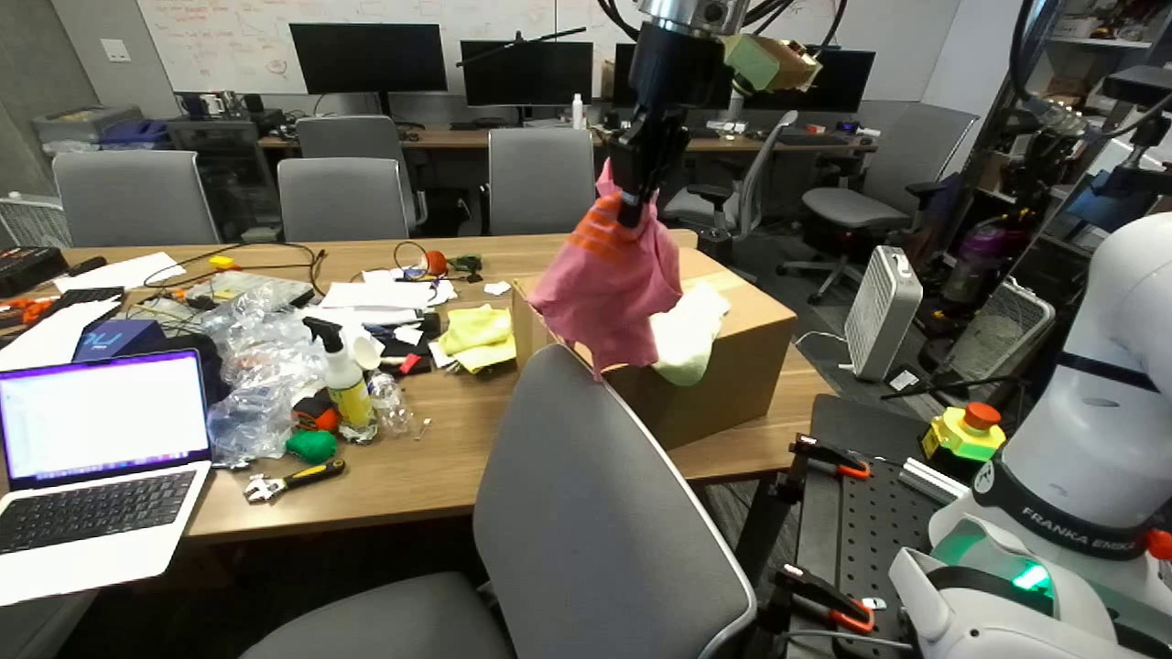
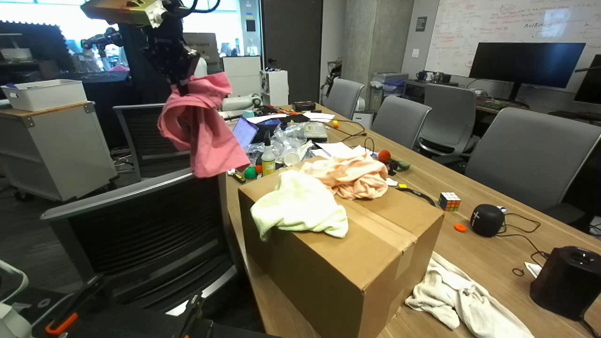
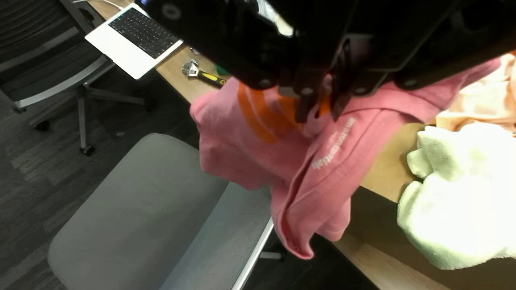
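Note:
A pink cloth (image 1: 617, 287) with orange stripes hangs bunched from my gripper (image 1: 634, 203), which is shut on its upper part. In exterior view 2 the pink cloth (image 2: 211, 138) dangles in the air to the left of the cardboard box, above the mesh-backed chair. The wrist view shows white lettering on the cloth (image 3: 333, 145) and its lower end hanging over the grey chair (image 3: 145, 208). A pale green cloth (image 2: 301, 205) lies on the near edge of the cardboard box (image 2: 389, 236), with a peach cloth (image 2: 355, 174) crumpled beside it.
On the table, a white cloth (image 2: 467, 298) lies beside the box. A laptop (image 1: 104, 461), a spray bottle (image 1: 347, 384), plastic wrap and tools crowd the left side. The chair back (image 1: 593, 494) rises close in front of the box.

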